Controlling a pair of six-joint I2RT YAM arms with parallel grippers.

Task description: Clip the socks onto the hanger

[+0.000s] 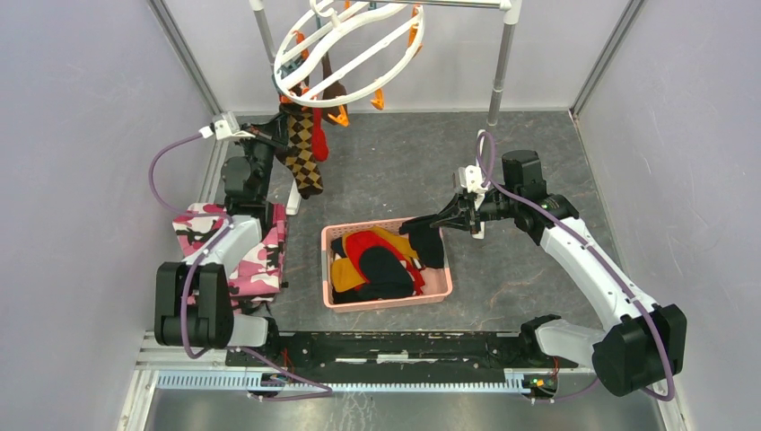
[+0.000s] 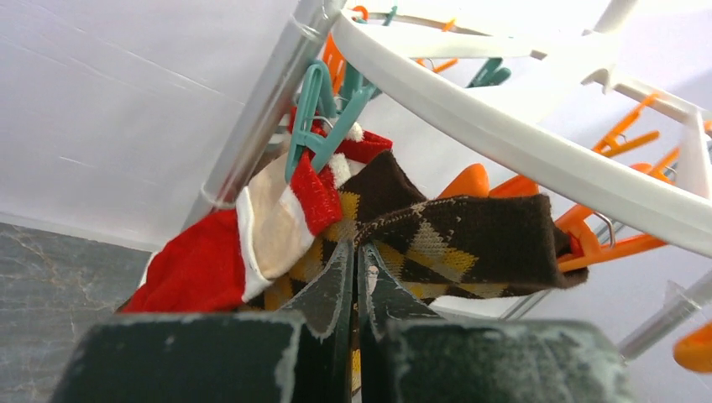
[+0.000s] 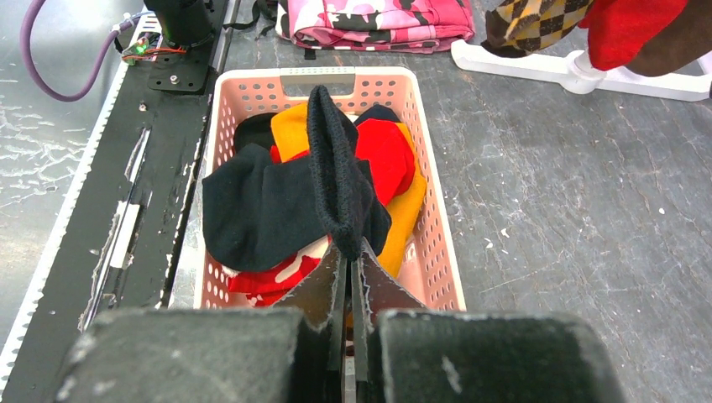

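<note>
A brown sock with a yellow check [image 1: 302, 148] hangs below the white round hanger [image 1: 334, 42]. My left gripper is shut on its fabric, and the sock's upper end [image 2: 504, 243] stretches right to an orange clip [image 2: 600, 239], whose fingers are against its edge. A red and white sock [image 2: 290, 210] hangs from a green clip [image 2: 323, 117] behind. Over the pink basket [image 1: 326, 269], my right gripper [image 1: 442, 222] is shut on a fold of black sock [image 3: 334, 168]. Most of the checked sock's foot is hidden in the left wrist view.
Several red, yellow and black socks fill the basket. Free orange clips [image 1: 378, 99] hang on the hanger's near rim. A pink camouflage bag [image 1: 256, 269] lies under the left arm. Between basket and right wall the grey floor [image 1: 502, 278] is clear.
</note>
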